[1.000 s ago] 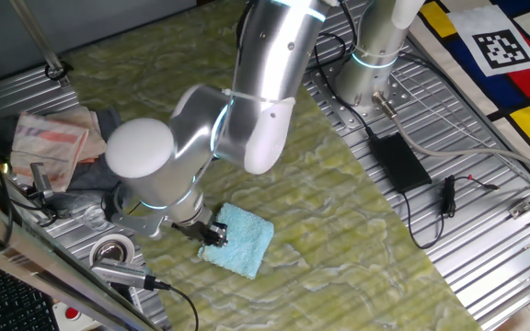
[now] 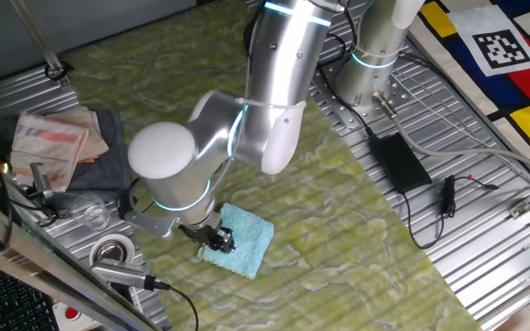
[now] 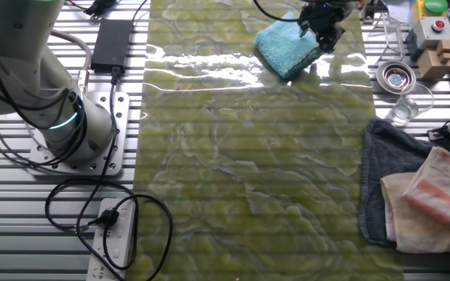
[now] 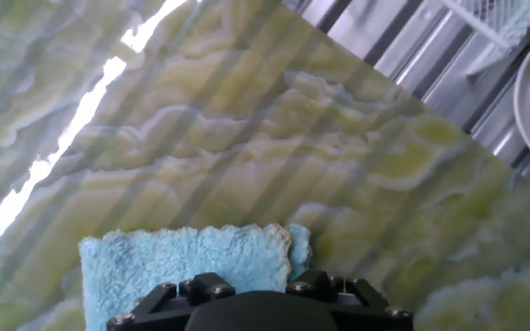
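Observation:
A folded light-blue towel (image 2: 254,241) lies on the green marbled mat, near its edge on the metal-table side. My gripper (image 2: 221,241) is over the towel's left part in exterior view 1, coming in from the left. In exterior view 2 the towel (image 3: 283,51) shows at the top, with the dark gripper over its right side. From the wrist, the two fingers stand apart and the towel (image 4: 173,260) shows beneath and between them; nothing looks pinched. Whether the fingertips touch the cloth is unclear, and the towel's near part is hidden.
A white-rimmed metal bowl (image 3: 396,76) and a clear cup (image 3: 405,109) stand beside the mat, close to dark and striped cloths (image 3: 444,187). A black power adapter (image 2: 399,163) lies near the arm's base. Most of the mat (image 3: 248,179) is bare.
The arm has shifted right in exterior view 1, and the gripper is slightly farther over the towel, with its wrist turned more upright. The towel has not visibly moved.

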